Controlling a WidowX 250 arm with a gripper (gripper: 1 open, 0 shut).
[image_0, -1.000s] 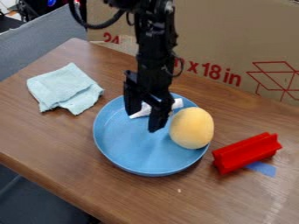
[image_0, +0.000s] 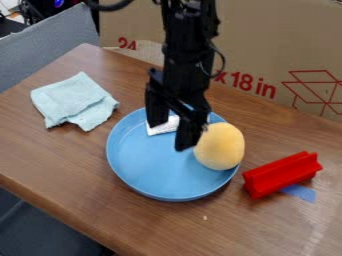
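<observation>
My black gripper (image_0: 175, 120) stands open, low over the back half of a round blue plate (image_0: 154, 165), its fingers apart. A small white item (image_0: 162, 127) lies on the plate behind the fingers and is partly hidden by them. A pale yellow round object (image_0: 219, 147) rests on the plate's right side, just right of the gripper.
A folded light blue cloth (image_0: 72, 100) lies on the wooden table (image_0: 80, 180) at the left. A red object (image_0: 281, 174) lies at the right beside a blue tape mark. A cardboard box (image_0: 274, 60) stands along the back. The front of the table is clear.
The gripper and arm have shifted slightly over the plate. The other objects have not visibly moved.
</observation>
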